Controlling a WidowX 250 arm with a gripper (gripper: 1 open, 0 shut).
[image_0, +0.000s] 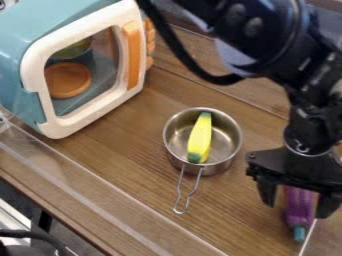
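The black gripper (297, 188) is at the right, open, low over a purple toy (298, 208) with a green tip that lies on the wooden table; the toy's upper part is hidden by the gripper, and its fingers stand around it. To the left, a steel pot (229, 152) with a long handle holds a yellow toy (201, 135) with green ends.
A blue and white toy microwave (60, 126) with an orange handle stands at the upper left, an orange disc inside. The table (134, 180) is bare between it and the pot. A dark cable crosses the lower left corner.
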